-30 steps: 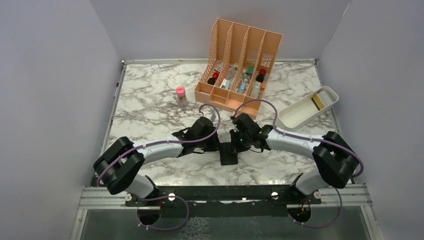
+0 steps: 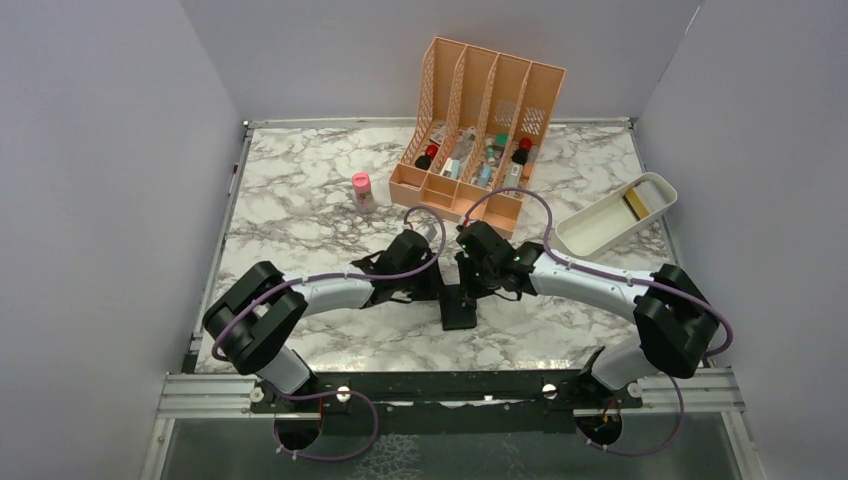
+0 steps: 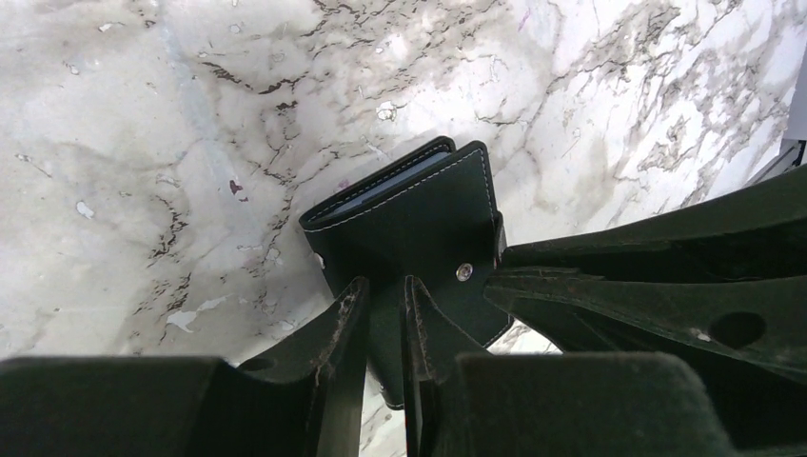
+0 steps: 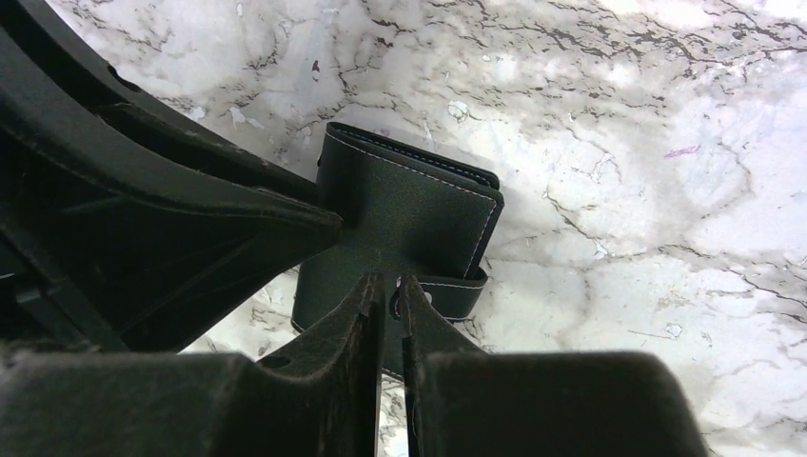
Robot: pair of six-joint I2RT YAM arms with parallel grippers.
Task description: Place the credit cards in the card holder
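The black leather card holder (image 2: 458, 312) lies on the marble table between my two grippers, its pocket edge with white stitching and snap studs showing in both wrist views. My left gripper is over it, fingertips a narrow gap apart on or just above the leather. My right gripper is shut on the snap strap (image 4: 447, 295) at the holder's side. In each wrist view the other gripper reaches in from the side. I cannot make out any separate credit cards.
An orange organiser (image 2: 450, 200) with small items stands at the back, a pink-lidded bottle (image 2: 363, 195) to its left, a cream tray (image 2: 590, 230) at the right. The table's left and front areas are clear.
Both arms have shifted slightly: the left one toward the middle, the right one a little leftward. The holder lies in about the same place.
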